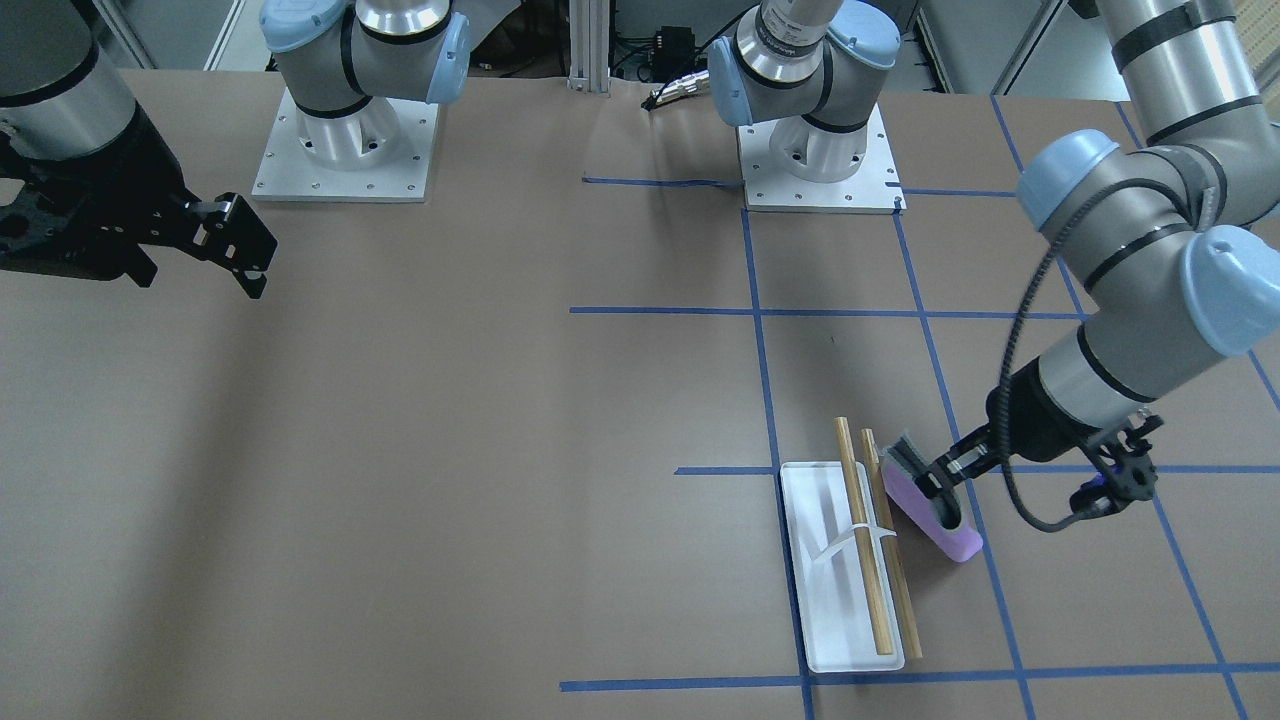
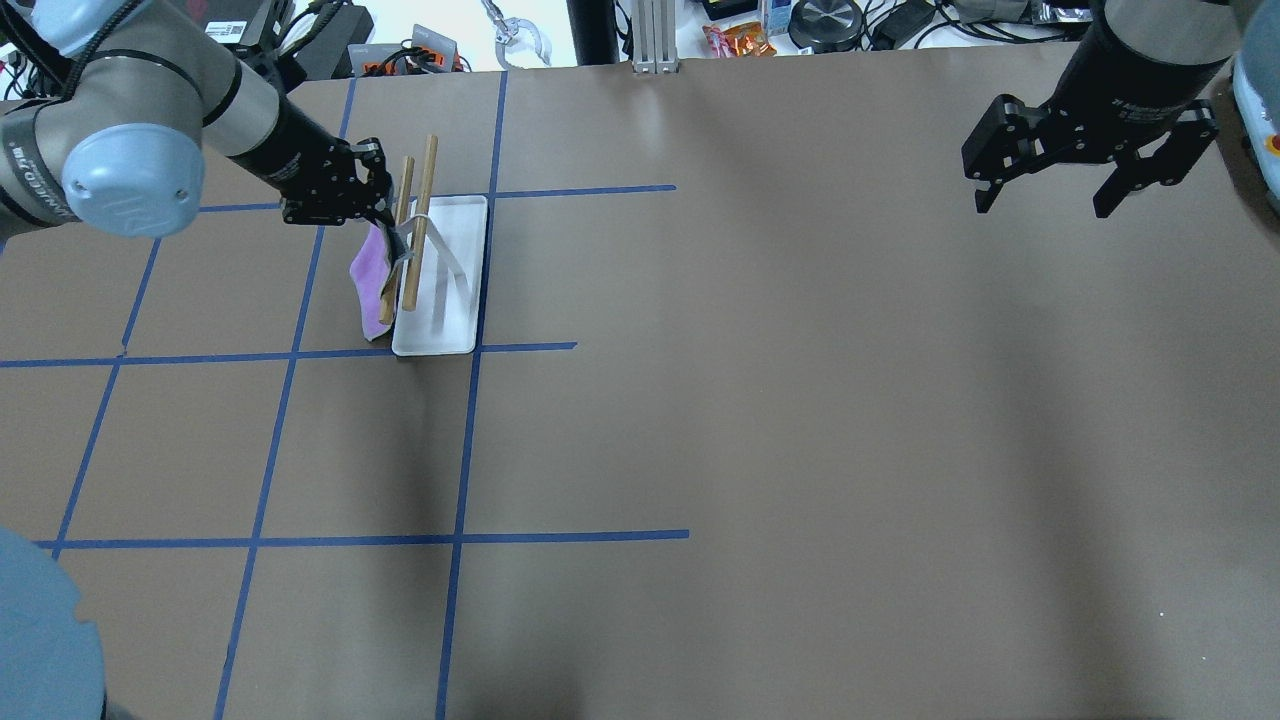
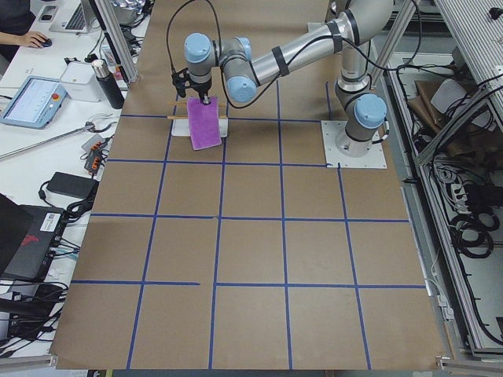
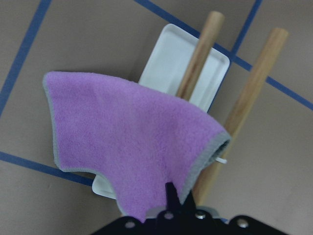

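Observation:
A purple cloth with grey edging hangs from my gripper, which is shut on it along the middle of one edge; in the left view the cloth spreads down from the fingertips. Just beside and below lies a white tray with two wooden sticks lying lengthwise over it and a white strip across them. In the wrist view the cloth covers part of the tray and sticks from that angle; whether it touches them I cannot tell.
Another dark gripper stands at the opposite side of the table. Further arms on white plates stand at the back. The middle of the table, marked partly with blue tape lines, is clear.

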